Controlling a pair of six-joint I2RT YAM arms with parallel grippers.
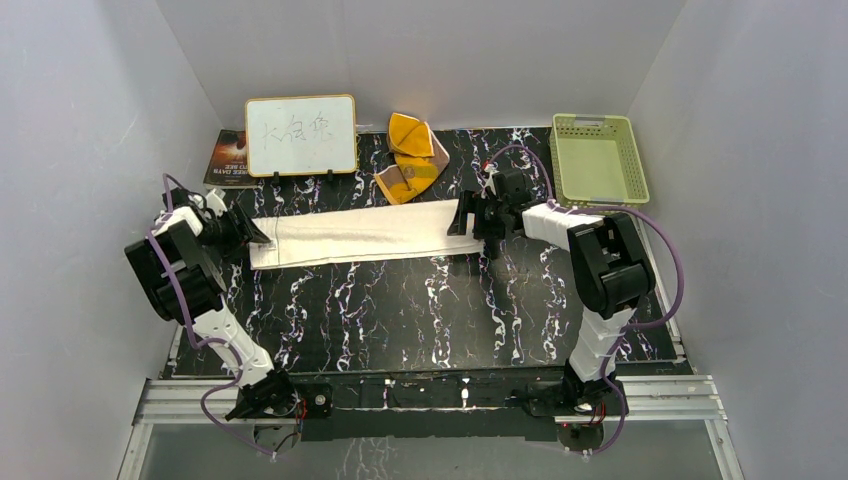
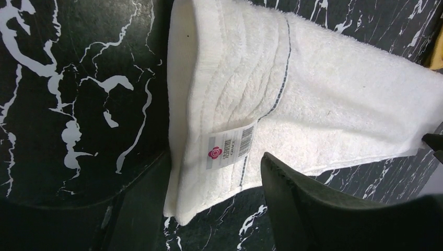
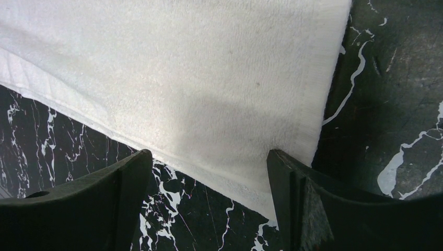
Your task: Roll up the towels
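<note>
A white towel [image 1: 360,234] lies folded into a long flat strip across the table. Its left end carries a label [image 2: 230,146] and a thin dark stripe. Over that left end stands my left gripper, open, its fingers [image 2: 295,183] apart with the towel's edge and label between them in view. At the towel's right end is my right gripper, its fingers parted above the near corner, the fingers [image 3: 287,178] wide of each other. Whether either fingertip touches the cloth cannot be told.
Behind the strip lies a crumpled yellow and brown towel [image 1: 412,160]. A whiteboard [image 1: 301,135] leans over a dark book [image 1: 228,158] at the back left. An empty green basket [image 1: 598,190] stands back right. The table front [image 1: 400,325] is clear.
</note>
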